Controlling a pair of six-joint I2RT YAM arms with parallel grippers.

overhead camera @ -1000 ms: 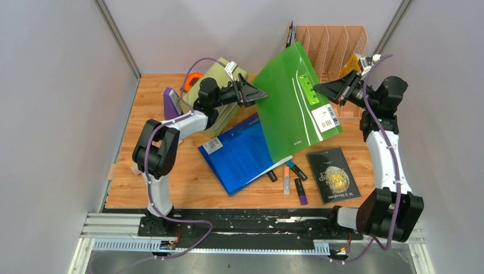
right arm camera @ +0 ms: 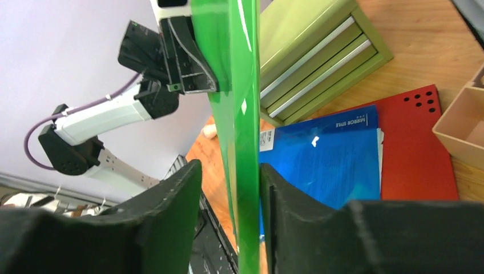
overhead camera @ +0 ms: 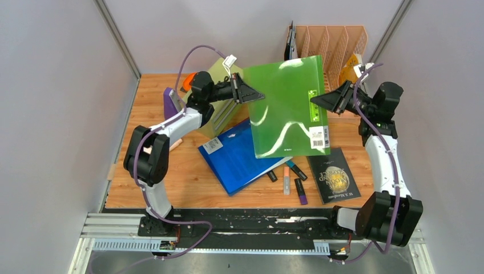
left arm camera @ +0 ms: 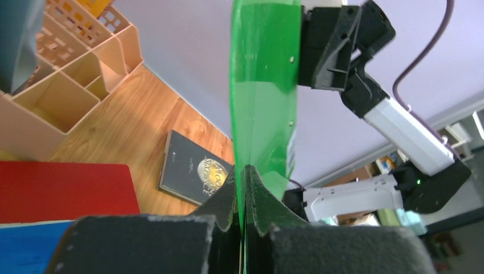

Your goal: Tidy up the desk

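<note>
A green folder (overhead camera: 285, 114) hangs upright above the desk. My left gripper (overhead camera: 258, 95) is shut on its left edge; the left wrist view shows the folder (left arm camera: 265, 114) between the fingertips. My right gripper (overhead camera: 317, 100) is at the folder's right side; in the right wrist view its fingers stand open on either side of the folder (right arm camera: 242, 137). Below lie a blue folder (overhead camera: 234, 160) and, in the wrist views, a red folder (left arm camera: 63, 188) under it.
An orange organizer (overhead camera: 337, 40) stands at the back right, a green drawer box (overhead camera: 222, 120) at back left. A dark book (overhead camera: 337, 180) and several markers (overhead camera: 299, 191) lie at the front right. A purple object (overhead camera: 170, 105) stands at the left.
The green folder has turned more upright and square in the top view. My left gripper has risen slightly toward the viewer; my right gripper has shifted downward in the picture.
</note>
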